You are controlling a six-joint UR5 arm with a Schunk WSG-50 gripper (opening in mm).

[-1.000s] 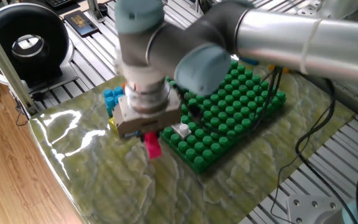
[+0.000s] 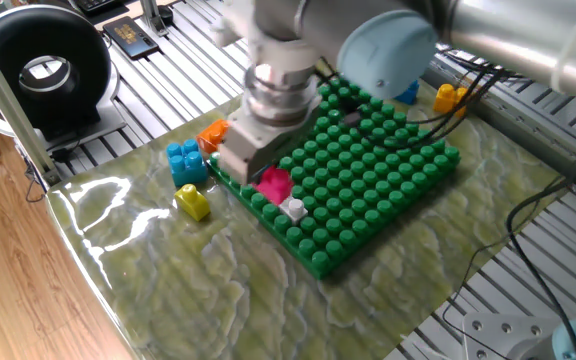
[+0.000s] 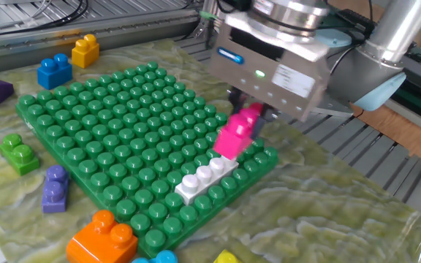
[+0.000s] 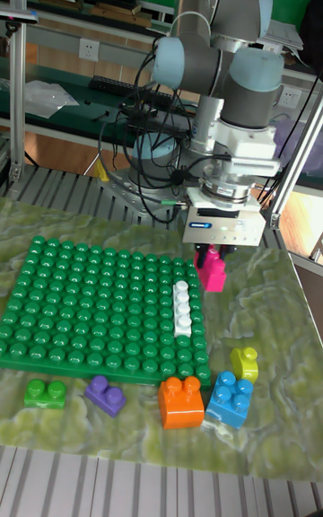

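A pink brick (image 3: 234, 136) hangs tilted below my gripper (image 3: 251, 117), which is shut on it. In exterior view 2 it appears just above the far end of the white brick (image 3: 207, 178); whether they touch I cannot tell. That white brick lies on the green baseplate (image 3: 31, 117), close to one edge. Exterior view 3 places the pink brick (image 4: 212, 271) by the baseplate's right edge, under the gripper body. From exterior view 1, the pink brick (image 2: 275, 184) covers part of the white brick (image 2: 294, 209), and the fingers are hidden.
Loose around the baseplate lie an orange brick (image 4: 181, 404), a light blue brick (image 4: 230, 400), a yellow brick (image 4: 245, 363), a purple brick (image 4: 105, 396) and a green brick (image 4: 45, 393). Cables (image 2: 458, 105) hang beside the arm. The baseplate's middle is bare.
In exterior view 1 the gripper and pink brick have moved up and right, from beside the baseplate to over its edge by the white brick. The gripper has also turned.
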